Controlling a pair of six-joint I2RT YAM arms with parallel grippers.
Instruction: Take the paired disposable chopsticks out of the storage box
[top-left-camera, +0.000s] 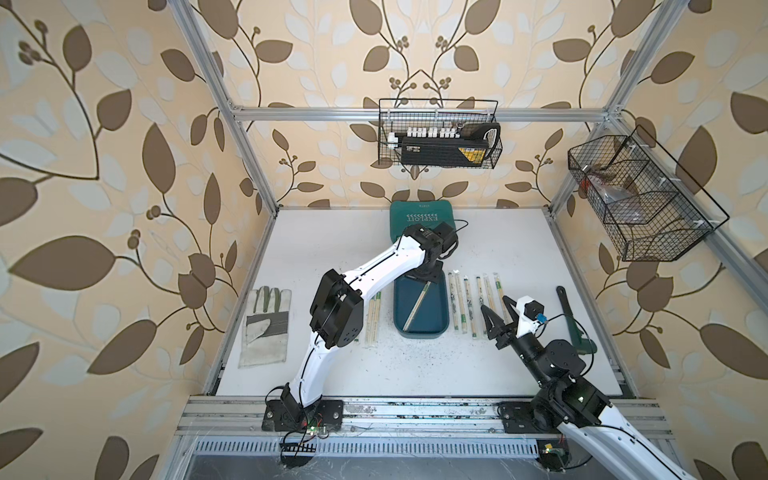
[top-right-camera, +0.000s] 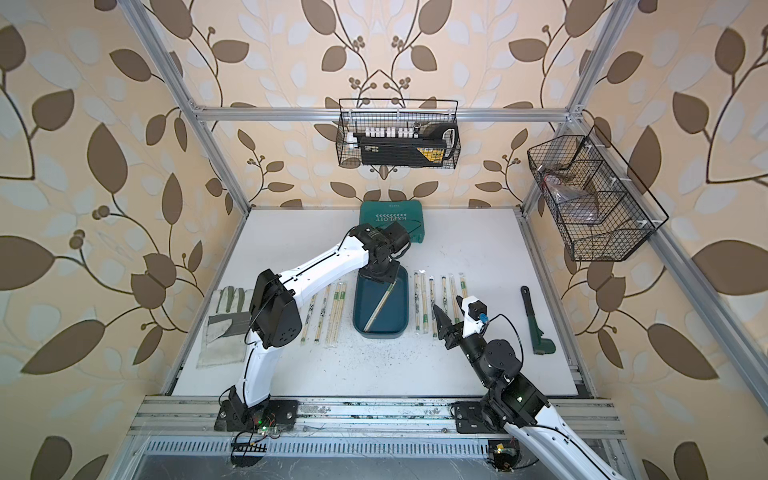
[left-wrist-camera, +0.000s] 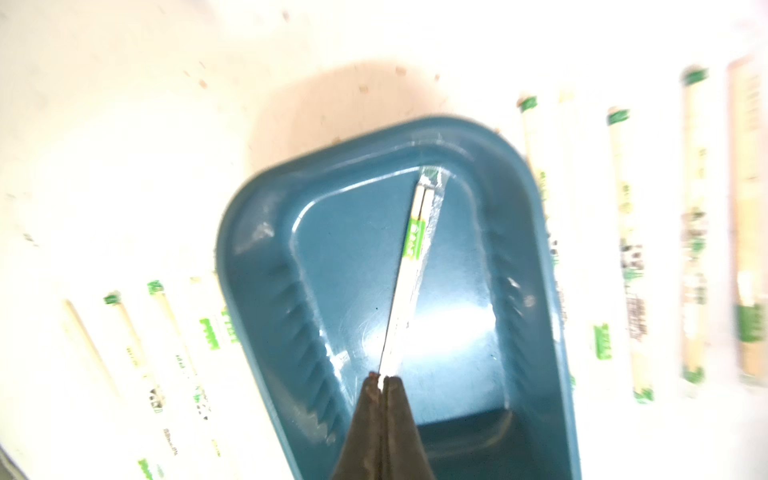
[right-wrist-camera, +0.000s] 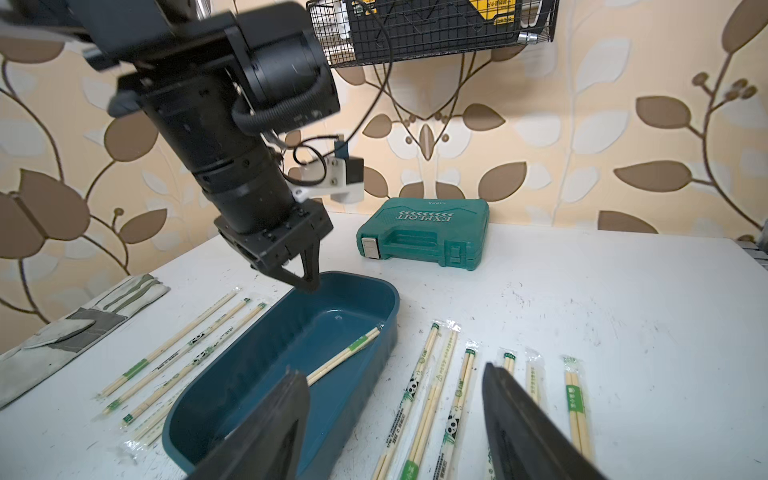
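A wrapped pair of chopsticks (left-wrist-camera: 412, 240) lies slantwise inside the dark blue storage box (top-right-camera: 357, 308). Over the box's far part, my left gripper is shut with nothing showing between its fingers. The right wrist view shows the left gripper's tip (right-wrist-camera: 309, 285) clear of the chopsticks in the box (right-wrist-camera: 349, 352), with a gap between them. In the left wrist view those fingertips overlap the pair's lower end. My right gripper (top-left-camera: 497, 307) stays right of the box over the row of chopsticks, its fingers apart and empty.
Several wrapped chopsticks (right-wrist-camera: 456, 412) lie right of the box, and more (right-wrist-camera: 188, 374) lie on its left. A green case (right-wrist-camera: 432, 232) is behind it. A glove (top-left-camera: 265, 328) rests at far left and a green tool (top-left-camera: 569, 316) at far right.
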